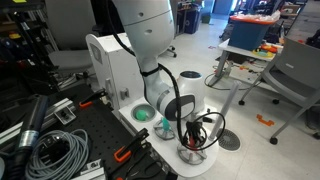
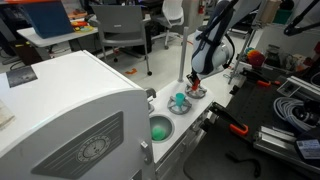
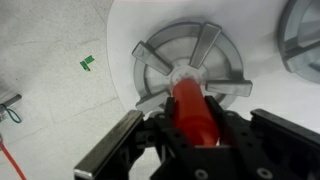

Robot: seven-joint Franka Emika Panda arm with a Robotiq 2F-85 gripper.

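Note:
My gripper is shut on a red object (image 3: 195, 112), which looks like a cup or bottle and extends away from the camera. Below it in the wrist view is a grey round burner (image 3: 152, 78) with raised bars, and the red object covers its middle. Whether the object touches the burner cannot be told. Exterior view 2 shows the red object (image 2: 197, 87) over the burner farther from the white cabinet. A teal cup (image 2: 180, 99) stands at the other burner. Past it, a green bowl (image 2: 158, 131) sits in a round recess.
A white cabinet (image 2: 70, 120) with a dial stands beside the worktop's bowl end. The black bench (image 1: 95, 140) with red-handled clamps (image 1: 130, 148) and coiled cable lies along one side. Open floor (image 1: 262, 120) spreads on the other.

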